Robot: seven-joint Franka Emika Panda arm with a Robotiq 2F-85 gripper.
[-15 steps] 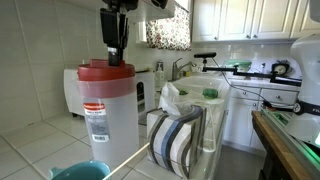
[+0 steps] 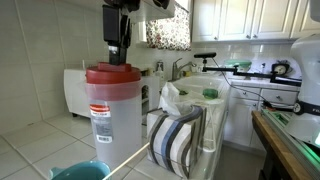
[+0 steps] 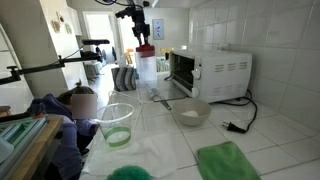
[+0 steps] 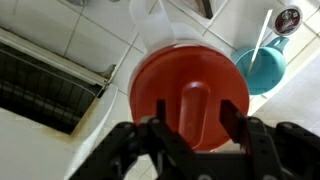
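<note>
A tall translucent pitcher with a label stands on the tiled counter, topped by a red lid. Directly over the lid, pointing down, is my black gripper. Seen from the wrist, its fingers are spread to either side of the raised ridge in the lid's middle, with visible space between fingers and ridge. Whether the fingertips touch the lid cannot be told. Exterior view 2 has the pitcher at the far end of the counter, the arm above it.
A teal cup holding a utensil is beside the pitcher. A striped bag sits at the counter's edge, and a white toaster oven stands by the wall. Nearer are a bowl, a clear container and a green cloth.
The pitcher and its red lid have shifted slightly right in exterior view 1, and the lid's tilt looks a little different. The gripper stays over the lid, displaced only slightly.
</note>
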